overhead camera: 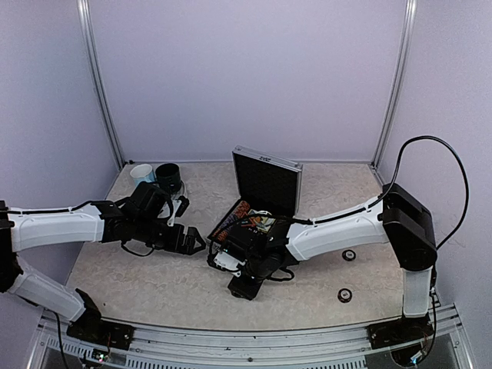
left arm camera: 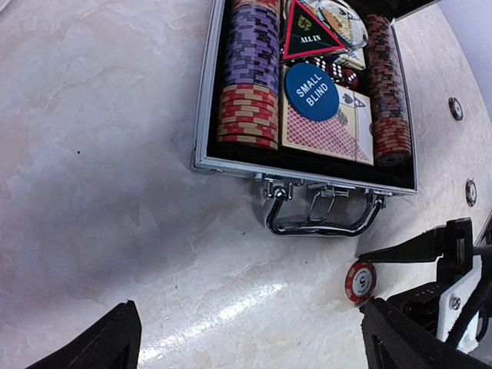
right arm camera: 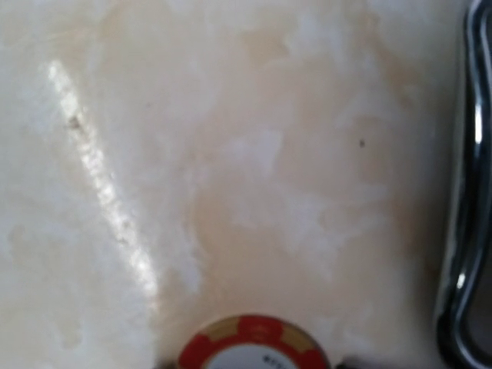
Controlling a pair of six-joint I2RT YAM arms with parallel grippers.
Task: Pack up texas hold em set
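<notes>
An open silver case (overhead camera: 267,181) stands with its lid up; inside are rows of stacked chips (left arm camera: 250,58), card decks (left arm camera: 319,140), red dice (left arm camera: 344,75), a black triangular ALL IN marker (left arm camera: 311,32) and a blue SMALL BLIND button (left arm camera: 311,91). A red-and-tan chip (left arm camera: 360,282) is in front of the case handle (left arm camera: 327,229), between the fingertips of my right gripper (overhead camera: 243,289), which is part open around it. In the right wrist view only this chip's upper part (right arm camera: 254,332) shows. My left gripper (overhead camera: 197,243) hangs open and empty left of the case.
Two dark chips lie to the right, one farther back (overhead camera: 349,255) and one nearer (overhead camera: 345,295). A white-blue cup (overhead camera: 142,174) and a black cup (overhead camera: 168,177) stand at the back left. The front left table is clear.
</notes>
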